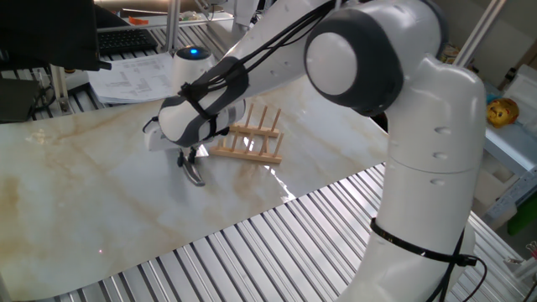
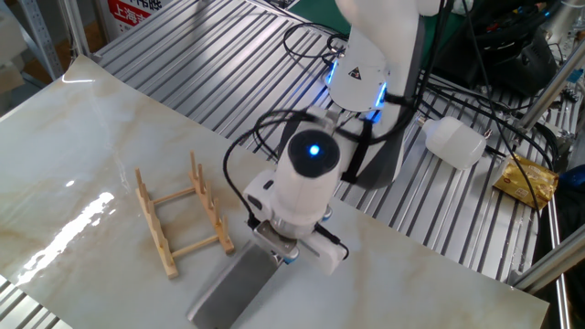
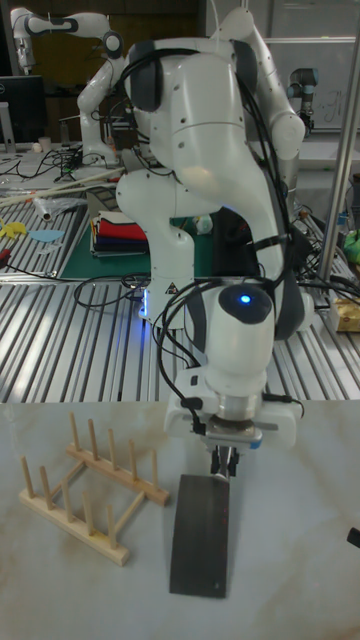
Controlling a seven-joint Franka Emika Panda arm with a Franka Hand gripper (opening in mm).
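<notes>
My gripper point(image 3: 224, 463) points down at the table and is shut on a metal cleaver. Its wide grey blade point(image 3: 199, 539) extends toward the camera in exterior view 3 and toward the lower left in exterior view 2, where the blade point(image 2: 236, 288) shows again. A curved silvery handle point(image 1: 195, 173) sticks out by the fingers in exterior view 1. Beside the cleaver, apart from it, stands a wooden rack point(image 3: 96, 485) with two rails and upright pegs, its slots empty. The exact grip between the fingertips is hard to make out.
The marble-patterned tabletop point(image 1: 101, 210) is mostly clear. A slatted metal deck point(image 1: 277, 243) borders it on the robot's side. A small dark object point(image 3: 355, 538) lies at the right edge. Papers point(image 1: 130, 80) lie beyond the far side.
</notes>
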